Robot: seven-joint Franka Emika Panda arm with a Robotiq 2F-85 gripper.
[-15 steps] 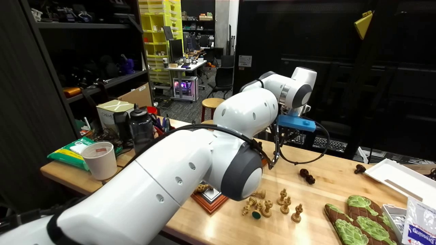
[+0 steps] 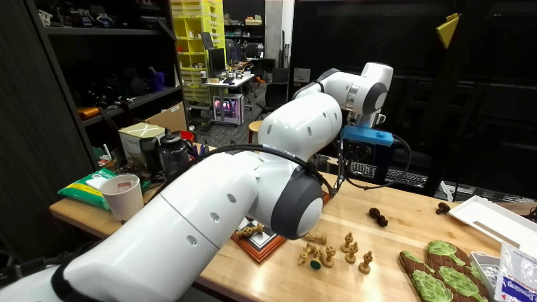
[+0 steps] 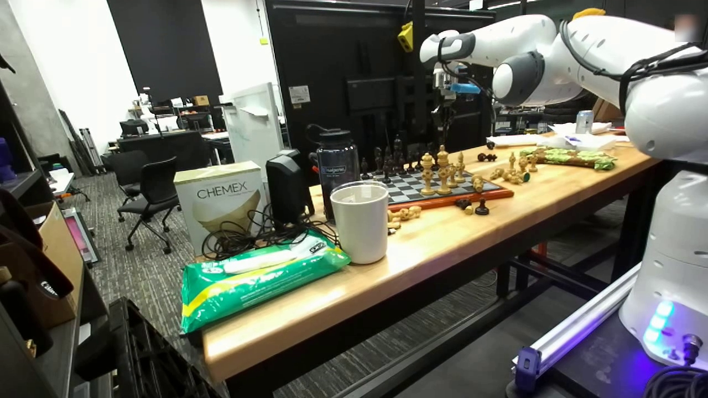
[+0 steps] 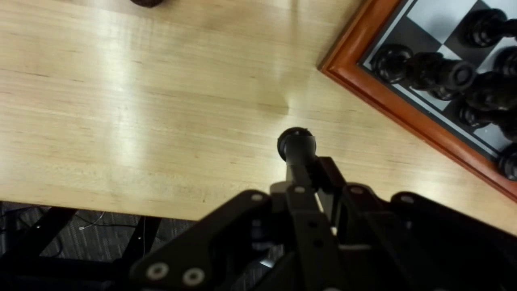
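In the wrist view my gripper is shut on a dark chess piece (image 4: pixel 289 135), of which only a round end shows past the fingers. The piece is held above bare wood, off the corner of the chessboard (image 4: pixel 339 72). Dark pieces, one of them a dark chess piece (image 4: pixel 392 63) by the corner, crowd that side of the board. In exterior view 2 my gripper (image 3: pixel 443 125) hangs above the far side of the board. My arm hides most of the board in exterior view 1.
Light pieces, such as a light chess piece (image 2: pixel 366 262), stand or lie on the open table. Two dark pieces (image 2: pixel 377 217) lie farther back. To the right are a leaf-patterned mitt (image 2: pixel 443 274) and a white tray (image 2: pixel 496 221). A white cup (image 3: pixel 362 225) stands at the other end.
My arm and gripper have risen higher above the table at its far side. The pieces lying behind on the table look unmoved.
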